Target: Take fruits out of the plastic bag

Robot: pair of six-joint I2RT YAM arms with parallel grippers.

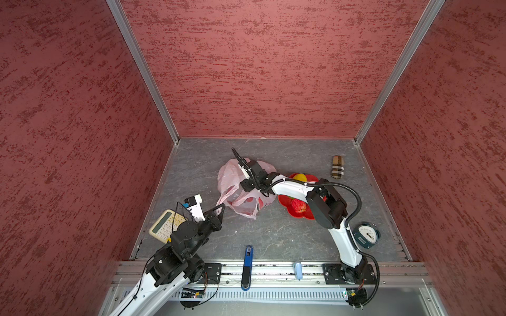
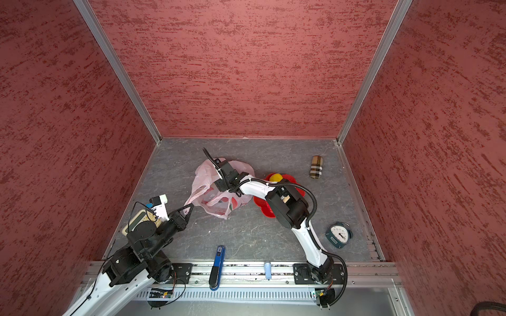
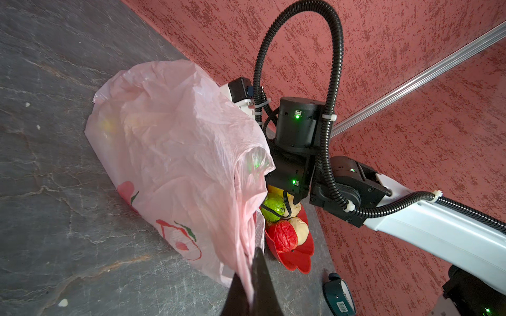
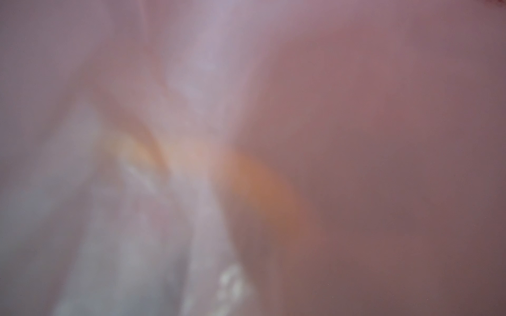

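A pink plastic bag (image 1: pixel 230 176) (image 3: pixel 163 142) lies on the back middle of the table. My left gripper (image 1: pixel 220 208) is shut on a gathered edge of it at the front left. My right gripper (image 1: pixel 247 181) reaches into the bag; its fingers are hidden there. The right wrist view is blurred pink plastic with an orange-yellow shape. Right of the bag, a red bowl (image 1: pixel 284 202) (image 3: pixel 300 258) holds several fruits: yellow, green, red (image 3: pixel 284 237) and cream, partly behind the right arm.
A calculator (image 1: pixel 160 226) is at the left, a plaid item (image 1: pixel 337 166) at the back right, a clock (image 1: pixel 366 234) at the front right. A blue tool (image 1: pixel 247 263) lies at the front edge. At the front middle of the table is a small light-blue cylinder.
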